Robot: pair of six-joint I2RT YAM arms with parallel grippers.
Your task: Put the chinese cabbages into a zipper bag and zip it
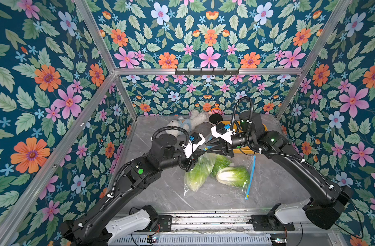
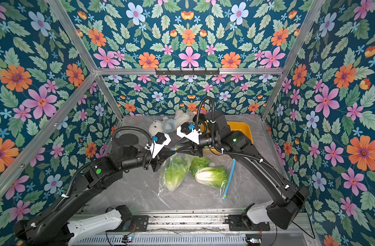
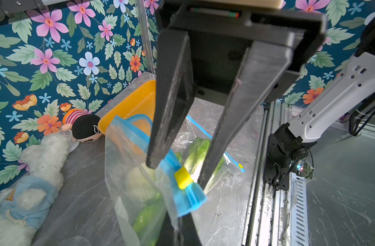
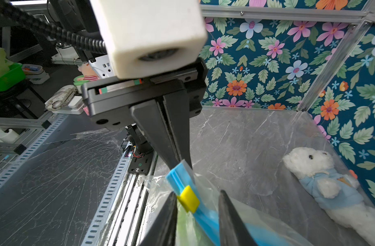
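In the right wrist view my left gripper is shut on the corner of a clear zipper bag, at one end of its blue zip strip. A yellow slider sits close to that end. My right gripper has its fingers apart, one on either side of the strip by the slider; contact cannot be told. Below hangs the bag with a pale green cabbage inside. To its right, another cabbage lies in a second clear bag whose blue strip has a yellow slider at its near end.
Behind my right arm stands a yellow tray. A white plush toy in blue and a doll with a black cap lie at the back. Bare grey table is free at the front left.
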